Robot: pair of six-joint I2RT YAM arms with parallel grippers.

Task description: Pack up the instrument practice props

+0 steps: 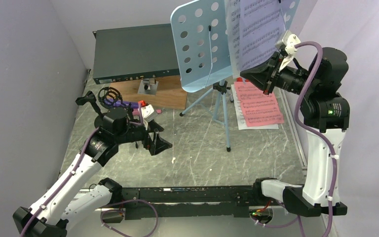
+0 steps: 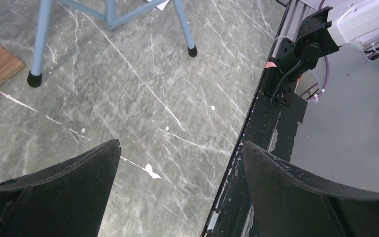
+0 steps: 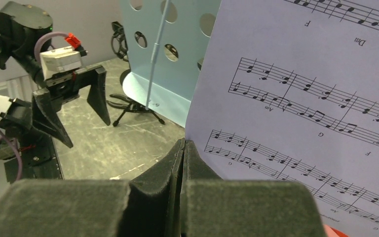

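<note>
The light blue music stand [image 1: 195, 52] stands upright at the back, its perforated plate unfolded. A sheet of music [image 3: 286, 108] stands against the plate's right side. In the right wrist view, its lower corner curves in to the tips of my right gripper, which is shut on that thin corner. Red sheet music [image 1: 259, 103] lies on white paper on the floor, right of the stand's legs. Above bare floor, left of the stand, my left gripper [image 1: 167, 138] is open and empty; only marble floor shows between its fingers.
A dark flat box [image 1: 135, 52] rests on a wooden board [image 1: 170, 91] at the back left. Coiled black items and a purple object [image 1: 116, 103] lie near the left arm. Tripod legs [image 1: 226, 121] reach forward; the front middle floor is clear.
</note>
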